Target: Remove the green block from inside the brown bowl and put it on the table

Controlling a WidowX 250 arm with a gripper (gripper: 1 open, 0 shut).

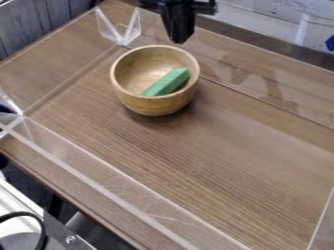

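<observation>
The brown bowl (124, 90) stands upright on the wooden table in the upper middle of the camera view. Inside it, the green block (167, 82) lies tilted, leaning toward the right wall. At the top edge of the view, my dark gripper (179, 35) points down behind the bowl's far rim, clear of the block. Its fingers merge into one dark shape, so their spacing is unclear. Most of the arm is cut off by the frame.
A clear wire-like holder (119, 29) stands behind the bowl to the left. The wooden table (209, 166) is bare in front of the bowl and to its right. Cables and a pale device (19, 230) occupy the lower left corner.
</observation>
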